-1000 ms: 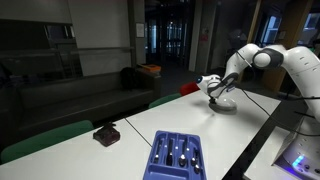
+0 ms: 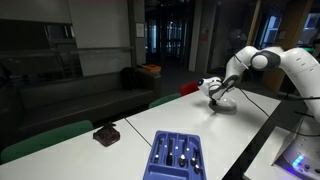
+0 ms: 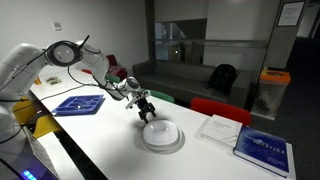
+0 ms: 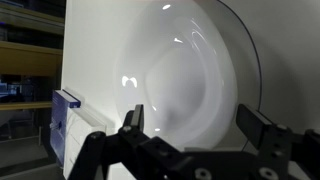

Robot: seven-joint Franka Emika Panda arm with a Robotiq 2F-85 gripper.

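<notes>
A white bowl [image 4: 180, 75] fills the middle of the wrist view, resting on a larger grey plate [image 4: 245, 45] whose dark edge curves past the bowl on the right. My gripper is open. Its two dark fingers [image 4: 132, 122] stand apart over the near side of the bowl, with the bowl's rim showing across the gap. In exterior view 2 the bowl [image 3: 160, 133] sits on the plate [image 3: 166, 147], and the gripper [image 3: 144, 112] is just behind and above it. Whether the fingers touch the bowl cannot be told.
A blue tray [image 2: 174, 158] with several utensils lies on the white table [image 2: 110, 155], with a dark item [image 2: 106, 135] to its left. Books [image 3: 264, 148] lie right of the plate. Red [image 3: 220, 108] and green chairs stand behind the table. Its middle is clear.
</notes>
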